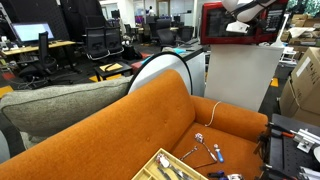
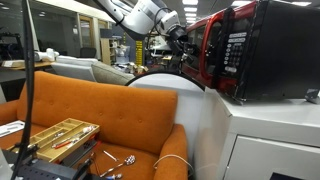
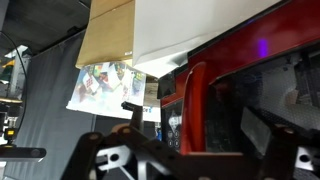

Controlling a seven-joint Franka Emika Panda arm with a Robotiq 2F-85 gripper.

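Note:
A red microwave (image 2: 217, 38) with a black casing stands on a white cabinet (image 2: 262, 135). My gripper (image 2: 181, 52) is up at its front, and in exterior view 1 the gripper (image 1: 238, 29) shows small before the red front. The wrist view has the red door handle (image 3: 194, 112) running lengthwise between the open fingers, with room on both sides. Beyond it lies the dark door glass (image 3: 255, 100). Nothing is gripped. Whether the door is fully closed is hard to tell.
Below is an orange sofa (image 2: 110, 107) with several small tools on its seat. A wooden tray (image 2: 62, 137) of utensils stands in front of it. A grey cushion (image 1: 62, 108) lies behind the backrest.

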